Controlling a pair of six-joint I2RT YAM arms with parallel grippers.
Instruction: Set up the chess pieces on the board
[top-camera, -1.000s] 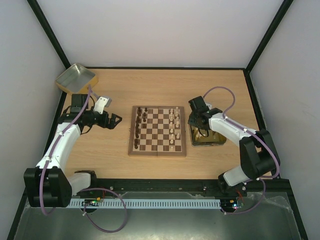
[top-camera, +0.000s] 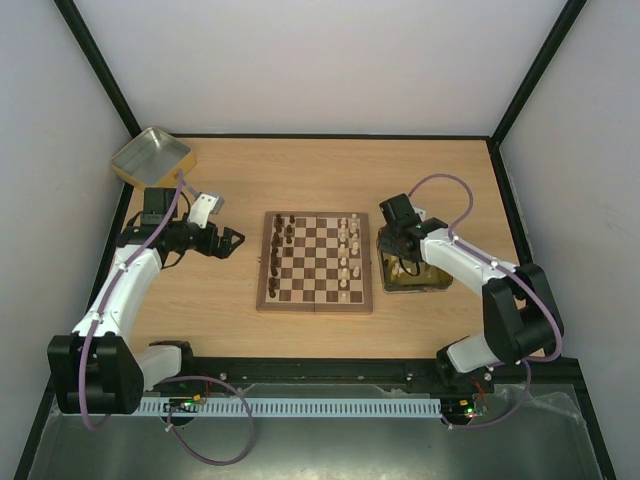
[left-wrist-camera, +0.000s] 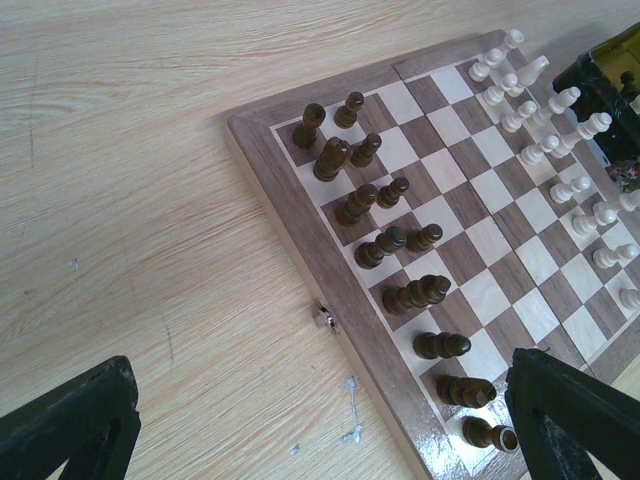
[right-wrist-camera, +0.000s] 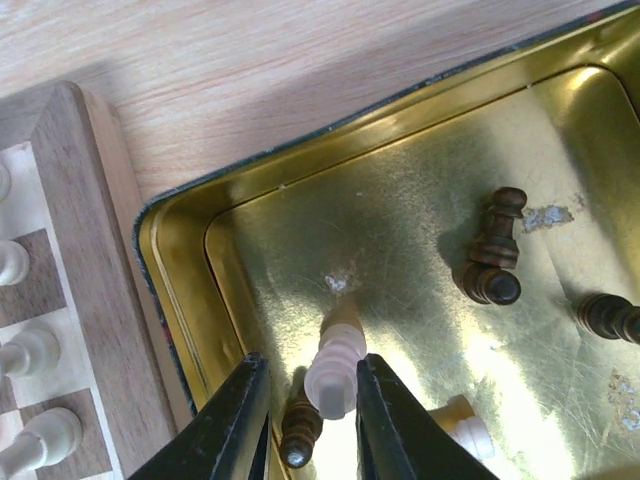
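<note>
The chessboard (top-camera: 315, 306) lies mid-table. Several dark pieces (left-wrist-camera: 357, 203) stand along its left side and several white pieces (left-wrist-camera: 550, 148) along its right. Inside the brass-coloured tray (right-wrist-camera: 250, 185), my right gripper points down, part open around a white piece (right-wrist-camera: 336, 370). One finger looks close to this piece; a gap shows on the other side, and contact is not clear. A dark piece (right-wrist-camera: 300, 430) lies right beside the left finger. My left gripper hangs open and empty left of the board, well clear of it.
Further loose pieces lie in the tray: a dark one (right-wrist-camera: 493, 245), another dark one at the right (right-wrist-camera: 610, 318) and a pale one (right-wrist-camera: 465, 428). The tray sits close to the board's right edge. An empty metal tray (top-camera: 150, 158) stands back left. Table behind the board is free.
My right arm has shifted very slightly at the tray. The left arm and the pieces on the board look the same.
</note>
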